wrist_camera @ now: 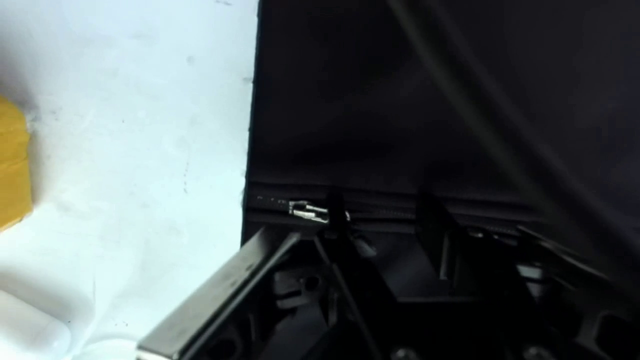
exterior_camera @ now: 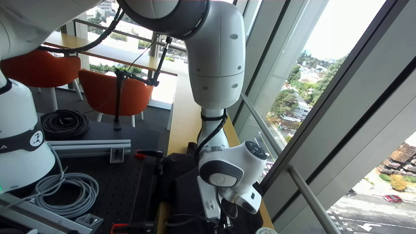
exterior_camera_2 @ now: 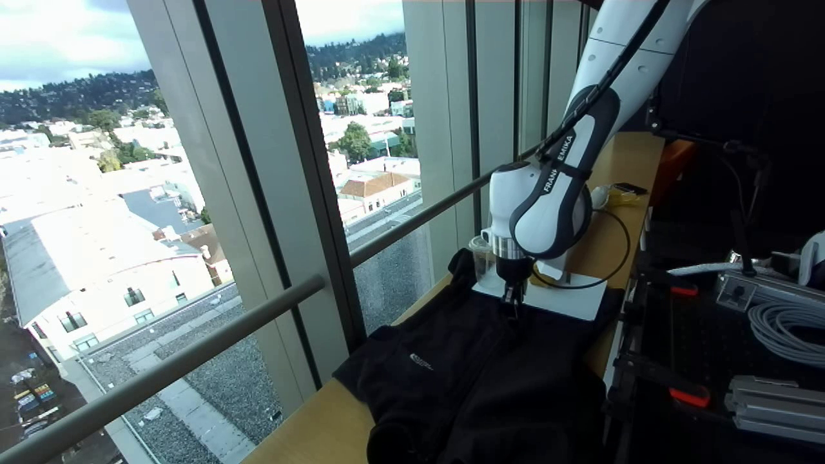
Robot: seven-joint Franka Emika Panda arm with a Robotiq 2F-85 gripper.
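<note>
A black jacket (exterior_camera_2: 495, 386) is spread on the wooden ledge, with a small white logo on its chest. In the wrist view, the jacket's zipper (wrist_camera: 384, 214) runs sideways, and its silver slider (wrist_camera: 307, 211) lies close to the white board's edge. My gripper points down at this end of the zipper, its dark fingers parted. One finger overlaps the slider's right end; the other stands farther right along the zipper. Dark cloth shows in the gap between them. Whether a pull tab lies by the left finger is too dark to tell.
On the jacket's end lies the white board (exterior_camera_2: 572, 300). A clear cup (exterior_camera_2: 483, 259) stands behind my gripper, near the window rail (exterior_camera_2: 417, 220). Something yellow (wrist_camera: 13, 162) rests on the board. Clamps (exterior_camera_2: 689, 396) line the black table's side.
</note>
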